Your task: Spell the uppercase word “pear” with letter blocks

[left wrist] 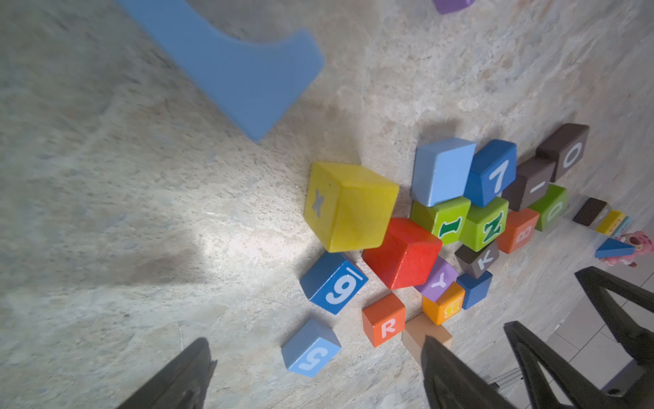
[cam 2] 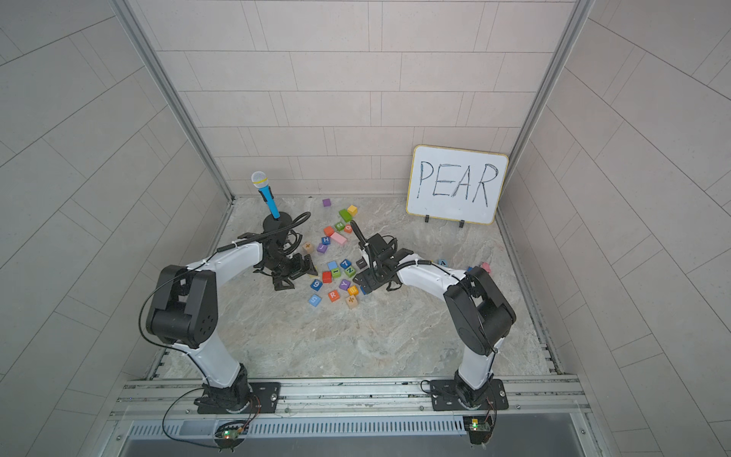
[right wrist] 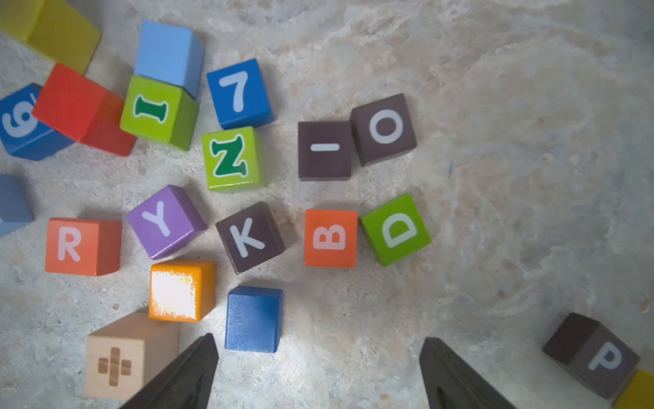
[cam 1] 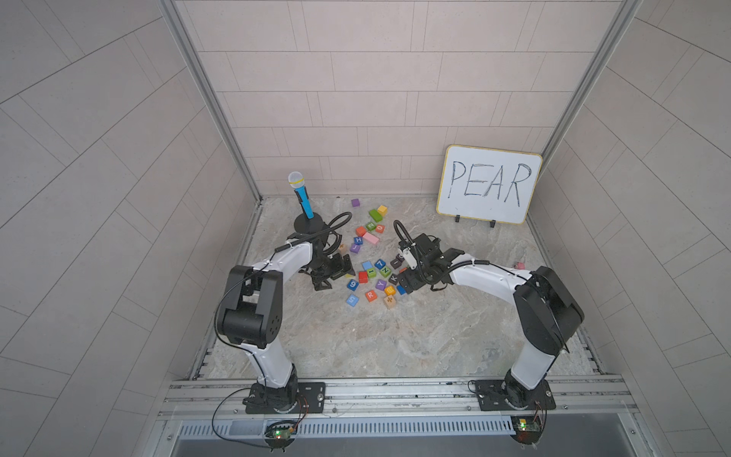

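Note:
Both grippers are open and empty. My left gripper hovers over the left side of the block cluster, above a yellow X block [left wrist: 361, 211]. Over the cluster's right side is my right gripper, its fingers spread above bare table beside a plain blue block [right wrist: 253, 320]. In the right wrist view a dark P block [right wrist: 603, 358] lies apart at the lower right, and an orange-red R block [right wrist: 75, 245] lies at the left. An E face and an A face cannot be made out. The whiteboard [cam 1: 489, 184] reads PEAR.
Other blocks lie close together, among them Y [right wrist: 165, 221], K [right wrist: 249, 236], B [right wrist: 331, 237] and D [right wrist: 395, 229]. A blue microphone [cam 1: 302, 199] on a stand is at the back left. The front table area [cam 1: 396, 342] is clear.

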